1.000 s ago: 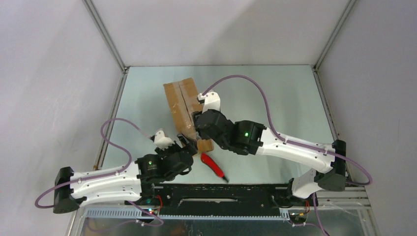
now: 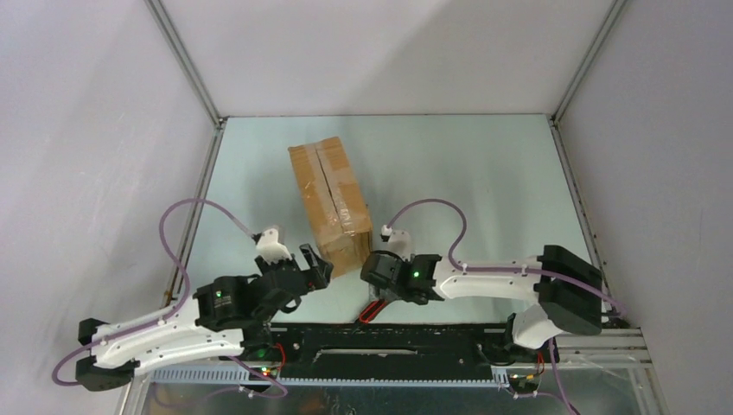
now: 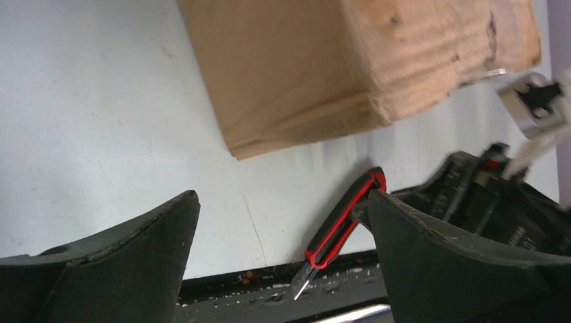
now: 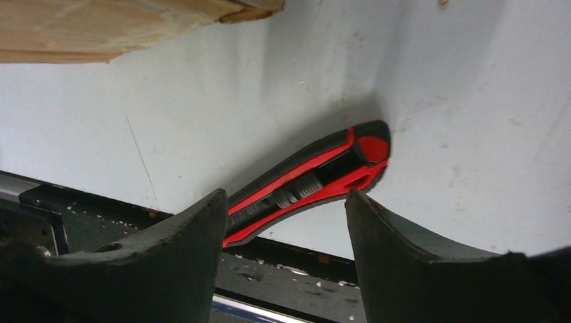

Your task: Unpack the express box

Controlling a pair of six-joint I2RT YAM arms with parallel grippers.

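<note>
A taped brown cardboard box (image 2: 327, 186) lies on the white table, left of centre, its taped top seam facing up. The red and black utility knife (image 4: 310, 182) rests near the table's front edge, its blade (image 3: 304, 281) pointing toward the edge. Over the knife, my right gripper is open, one finger on each side of it. My left gripper stands open beside the box's near left corner with nothing between its fingers; in the top view its fingertips (image 2: 316, 258) are close to the cardboard.
A black strip (image 2: 372, 350) runs along the table's front edge, just beyond the knife's blade. White walls close off the left, back and right sides. The table (image 2: 484, 181) right of the box is bare.
My right gripper has come down from beside the box to the knife. The knife has turned and now lies slanting the other way. My left gripper has shifted slightly left. The box looks unmoved.
</note>
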